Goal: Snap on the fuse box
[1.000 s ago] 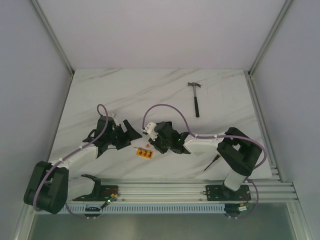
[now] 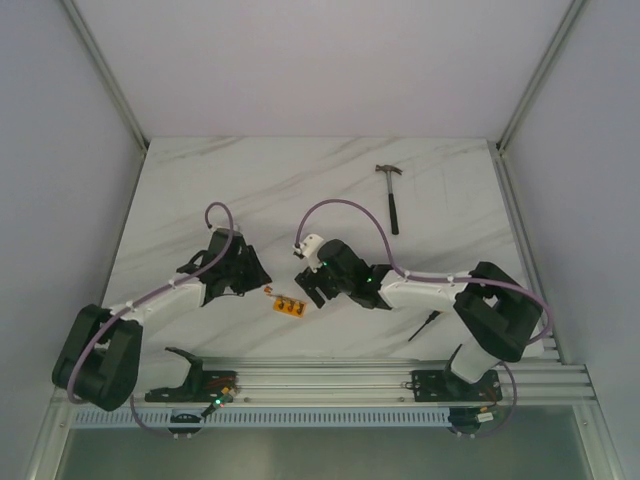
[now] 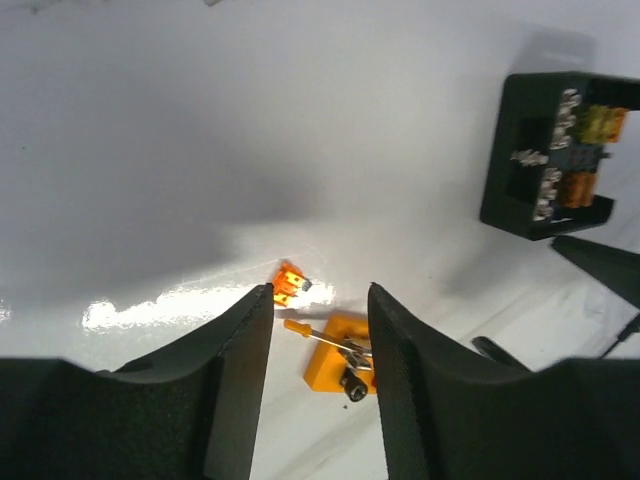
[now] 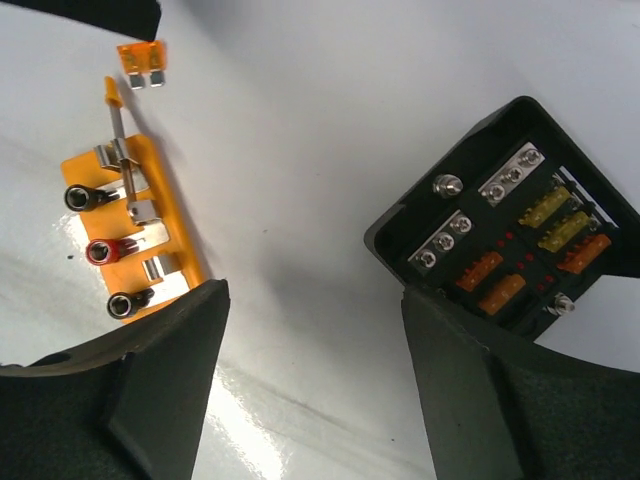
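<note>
In the right wrist view a black fuse box with yellow and orange fuses lies at the right, below my open right gripper. An orange switch board with three terminals lies left, a small orange fuse above it. In the left wrist view that fuse and board sit just beyond my left gripper, which is open with nothing held. In the top view both grippers hang either side of the board.
A hammer lies at the back right and a screwdriver at the front right. The back left of the white table is clear.
My left arm has moved slightly, its gripper turning and pulling back. My right arm has shifted a little to the right.
</note>
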